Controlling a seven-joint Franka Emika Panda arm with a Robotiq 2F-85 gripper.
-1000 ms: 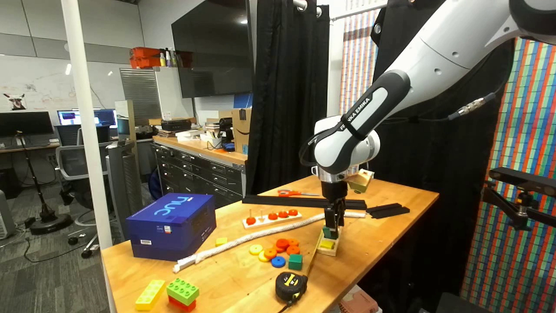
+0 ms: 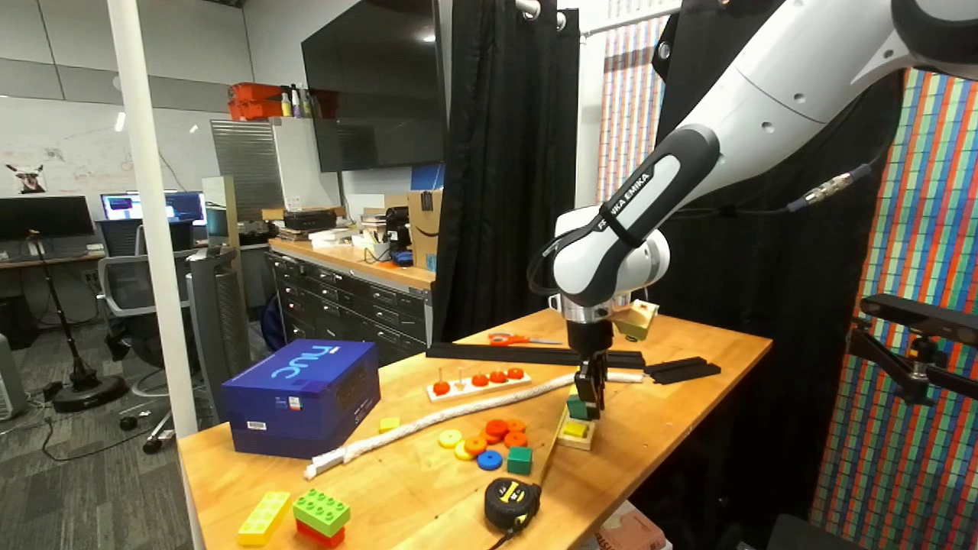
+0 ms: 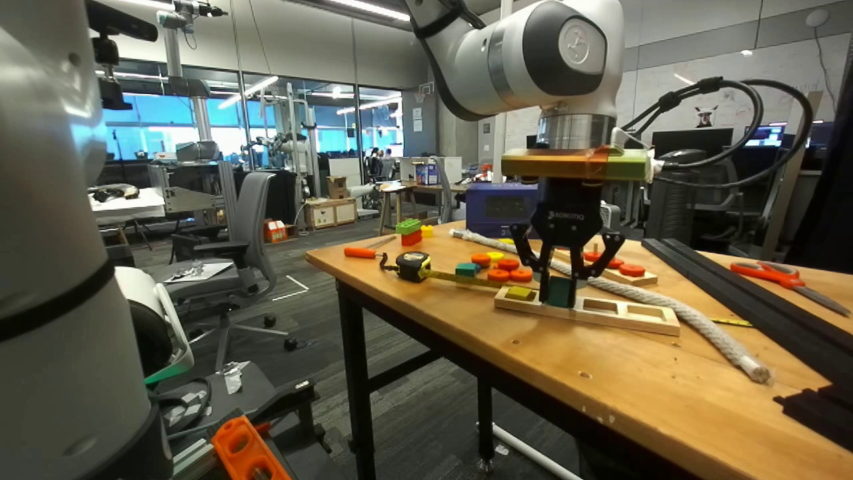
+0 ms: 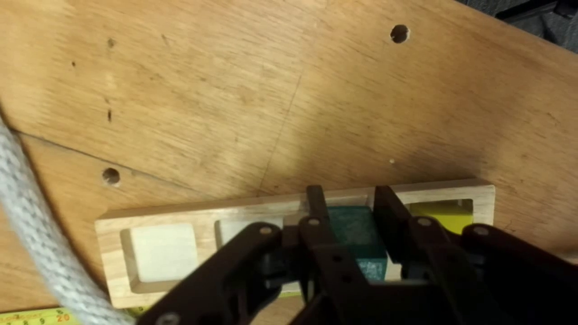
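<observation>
My gripper is shut on a dark green block point(image 4: 355, 230), with one finger along each side of it. The block stands over the wooden tray point(image 3: 628, 321), beside the compartment that holds a yellow block point(image 4: 450, 215). Its upper part stands above the tray's rim; whether its base is fully seated cannot be told. Toward the tray's other end, an empty compartment point(image 4: 164, 252) shows clearly, and another is partly hidden by the gripper. A second green block point(image 2: 519, 460) rests on the table near the tape measure.
The tape measure point(image 2: 513, 503) has its yellow blade running out beside the tray. A white rope point(image 3: 696, 320) curves past the tray's far end. Orange, yellow and blue discs point(image 2: 490, 459) lie nearby. Black bars point(image 2: 536, 354) and scissors point(image 3: 768, 273) lie farther back.
The gripper has shifted very slightly, with the green block appearing a little lower toward the viewer in exterior view 1. Objects elsewhere on the table look unmoved.
</observation>
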